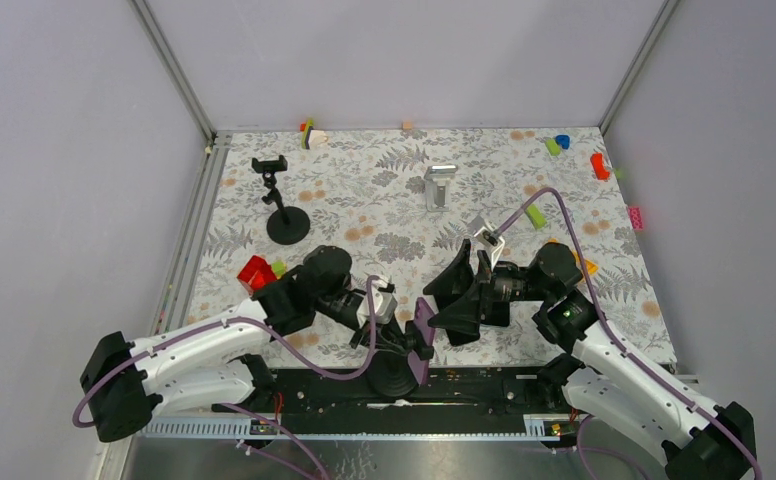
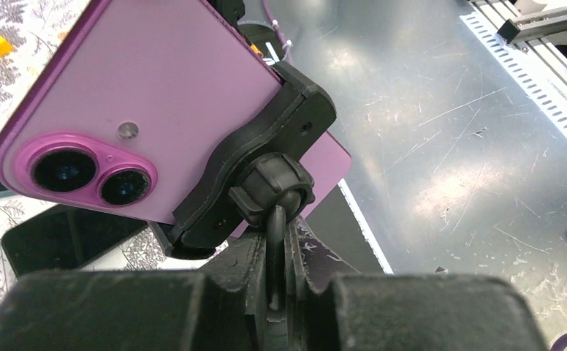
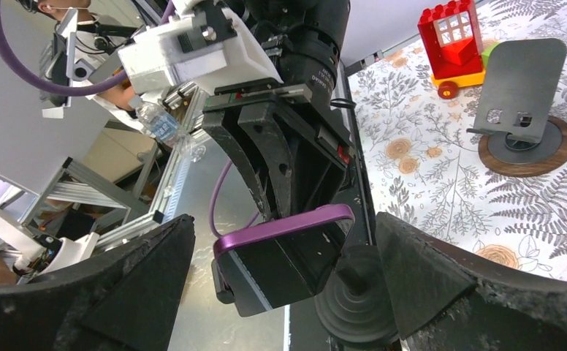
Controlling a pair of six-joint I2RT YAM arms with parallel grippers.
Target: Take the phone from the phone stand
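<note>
A purple phone [image 1: 423, 340] is held on edge in the black clamp [image 2: 262, 157] of a stand, its two camera lenses facing the left wrist view. My left gripper is shut on the stand's thin stem [image 2: 275, 245], just behind the clamp. The round black base [image 1: 392, 378] sits by the table's near edge. My right gripper is open, its fingers [image 3: 112, 285] spread on either side of the phone's near end [image 3: 284, 270]. A gap shows between phone and fingers in the right wrist view, so they look apart.
Dark phones [image 2: 65, 238] lie flat beneath the right gripper. A grey stand with a wooden base [image 3: 525, 88] and a red toy cart [image 1: 256, 272] are near the left arm. Farther back are a black stand [image 1: 287, 225] and a silver stand [image 1: 440, 187]. The table's back middle is mostly free.
</note>
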